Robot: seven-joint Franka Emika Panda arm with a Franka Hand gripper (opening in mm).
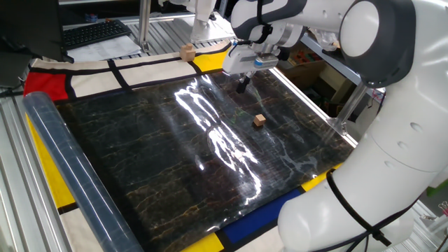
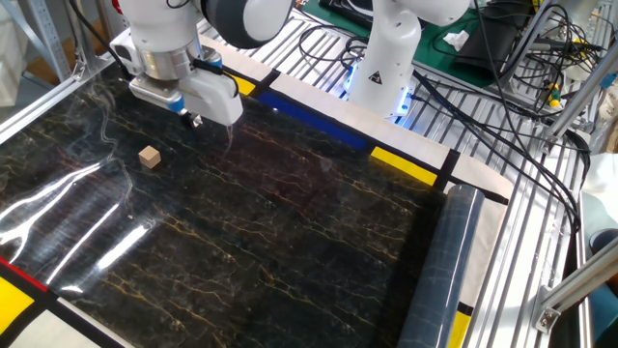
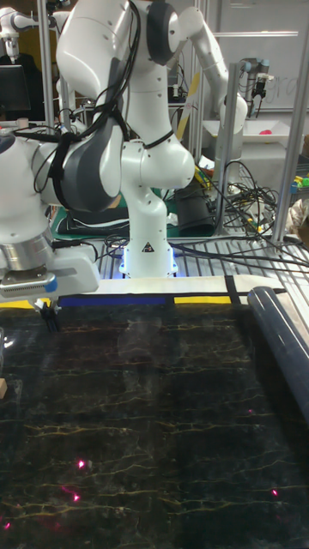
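A small wooden cube (image 1: 259, 120) rests on the dark marbled sheet, apart from my gripper; the cube (image 2: 150, 157) shows whole in exterior view 2. Only an edge of the cube (image 3: 2, 388) shows at the left border of exterior view 3. My gripper (image 1: 242, 87) hangs above the sheet, beyond the cube in exterior view 1. In exterior view 2 the gripper (image 2: 194, 121) is up and to the right of it. Its dark fingers (image 3: 51, 320) look close together, but how the fingers stand cannot be made out. No object is visible between them.
A second wooden block (image 1: 187, 52) sits on the cloth's pale border. The rolled end of the sheet (image 1: 77, 168) lies along one side. Bare dark sheet (image 2: 280, 232) gives wide free room. Another white arm (image 2: 384, 68) stands behind the table edge.
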